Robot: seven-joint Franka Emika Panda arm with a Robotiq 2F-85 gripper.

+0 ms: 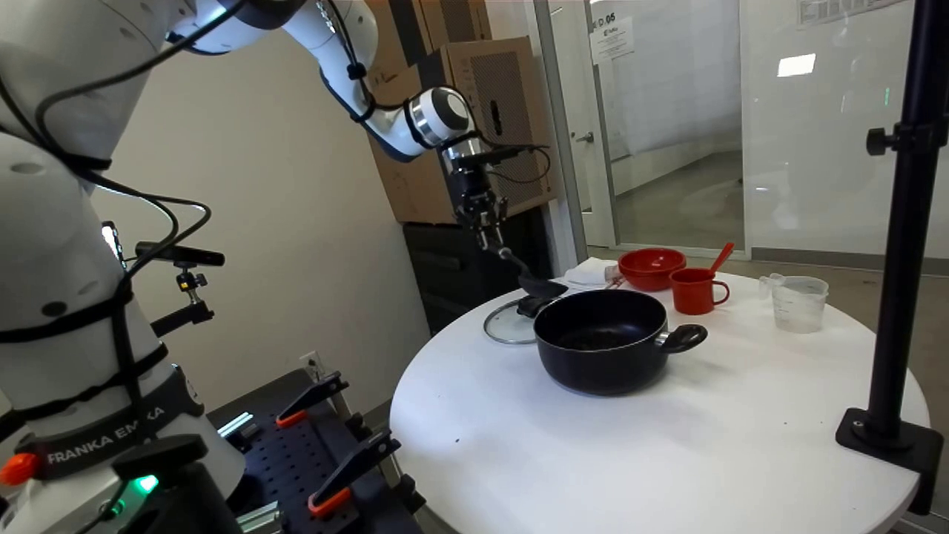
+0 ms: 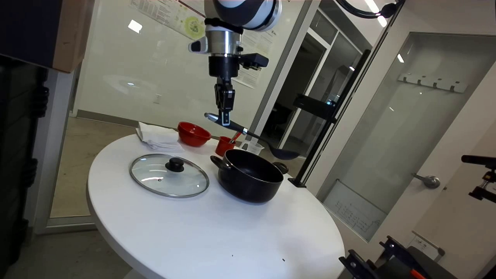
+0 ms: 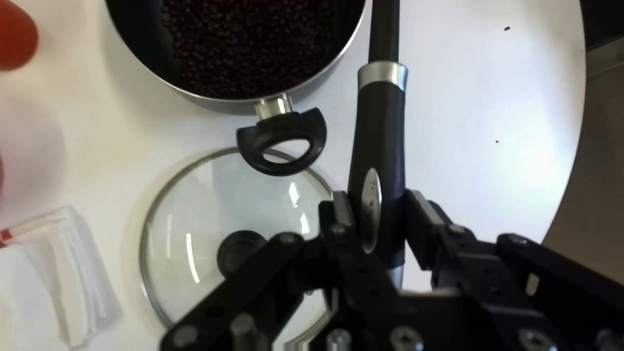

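My gripper is shut on the black handle of a ladle, with a finger pad on each side of it. In exterior view 2 the ladle slants down to the right, its bowl end low and clear of the table. The wrist view cuts that end off at the top. A black pot stands upright on the round white table. Dark beans cover the pot's floor in the wrist view. Exterior view 1 has the gripper above the table's far left side.
A glass lid with a black knob lies beside the pot. Behind are a red bowl, a red mug holding a red utensil, a clear measuring cup and folded white cloth. The table's near part is mostly bare.
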